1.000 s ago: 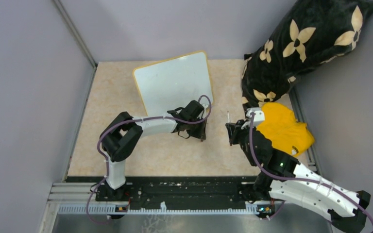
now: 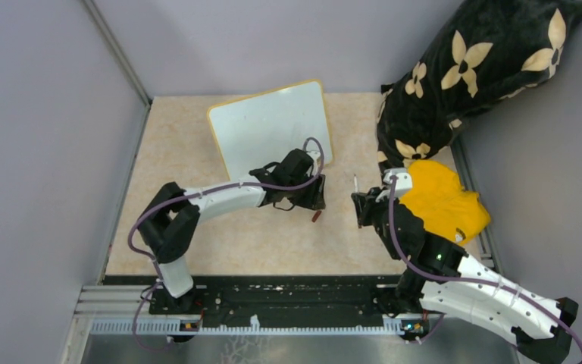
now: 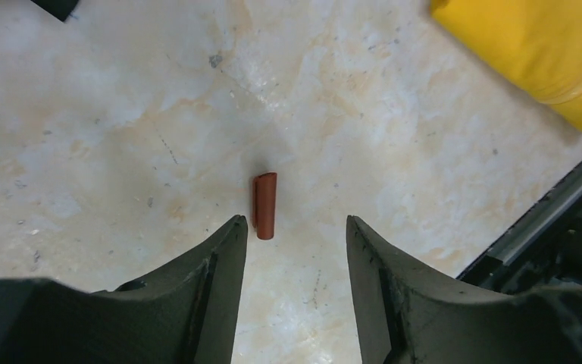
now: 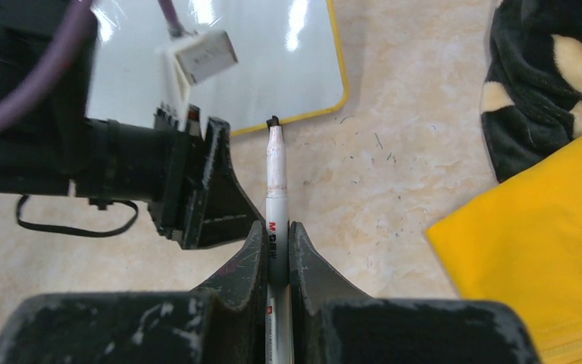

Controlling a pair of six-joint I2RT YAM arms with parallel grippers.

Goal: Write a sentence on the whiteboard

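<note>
The whiteboard (image 2: 269, 125), yellow-edged and blank where it shows, lies at the back of the table. Its near edge is partly covered by my left arm in the top view. A small dark-red cap (image 3: 266, 205) rests on the table. Above it, my left gripper is open, its fingers apart and nothing between them. My right gripper is shut on a white marker (image 4: 276, 193), whose dark, uncapped tip points toward the board and stands clear of it in the top view.
A yellow cloth item (image 2: 443, 201) lies right of my right gripper. Behind it leans a black cushion (image 2: 466, 72) with cream flowers. Bare table (image 2: 273, 246) stretches in front of the left arm, up to the dark front edge.
My left gripper has opened and drawn back from the cap, slightly left and toward the board. The cap now lies in the open on the table. My right arm has not moved.
</note>
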